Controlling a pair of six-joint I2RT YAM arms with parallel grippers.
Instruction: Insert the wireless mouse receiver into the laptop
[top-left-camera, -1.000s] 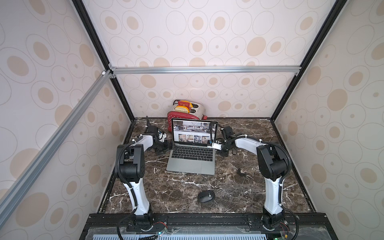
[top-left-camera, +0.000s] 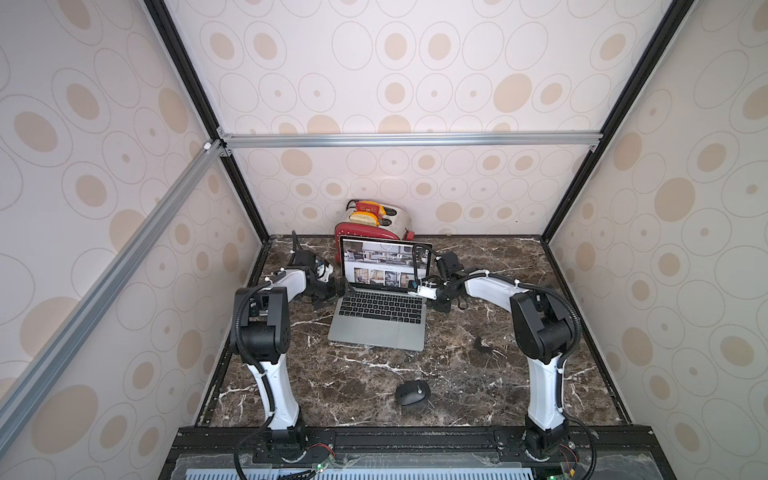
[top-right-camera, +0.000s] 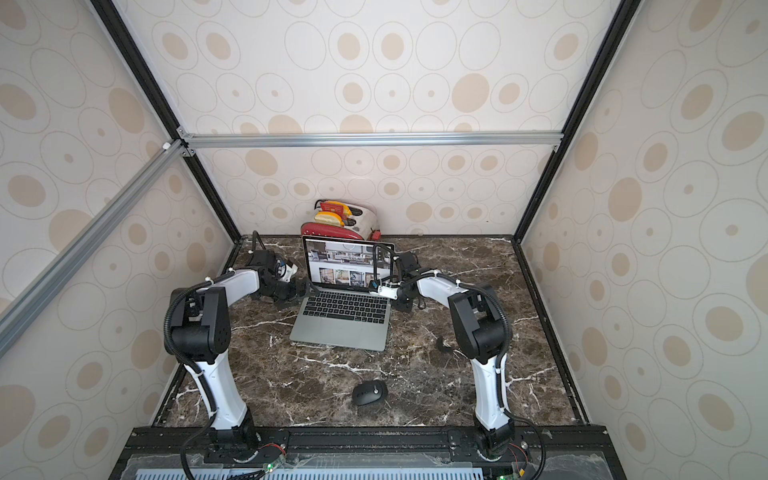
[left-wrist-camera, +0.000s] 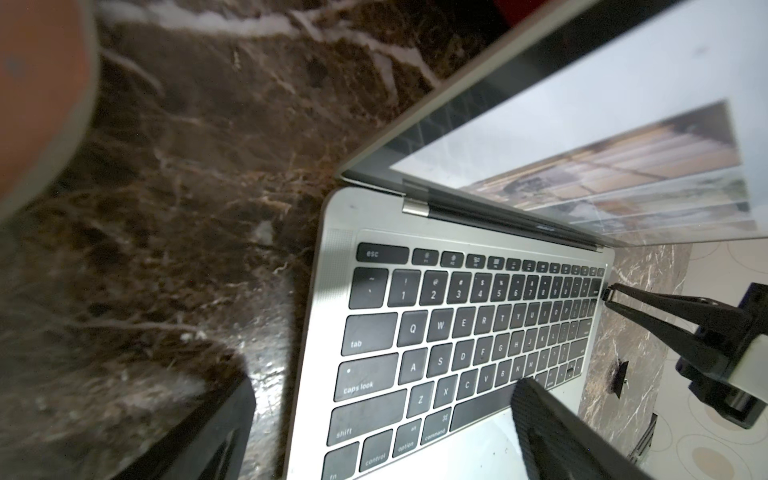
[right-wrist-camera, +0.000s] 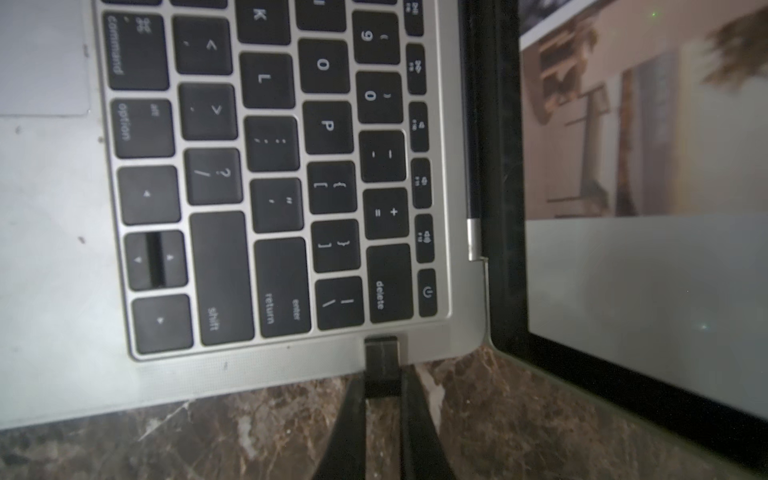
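The open laptop (top-left-camera: 376, 329) lies mid-table, its screen facing the front. At its right edge, in the right wrist view, my right gripper is shut on a small dark piece, the receiver (right-wrist-camera: 381, 352). That piece overlaps the laptop's rim beside the delete key; whether any of it sits in a port cannot be told. My left gripper stands open at the laptop's left side, with one dark finger (left-wrist-camera: 212, 436) over the table and the other over the keyboard side. Nothing shows held there.
A black mouse (top-left-camera: 413, 392) rests on the marble table in front of the laptop. Behind the screen stands a red and cream toaster-like object (top-left-camera: 376, 221). A small dark item (top-left-camera: 482, 345) lies to the right. Table space at the front right is clear.
The laptop has slid slightly left and turned a little. My right gripper has moved left along with it, still at its right edge. The left arm stays almost where it was.
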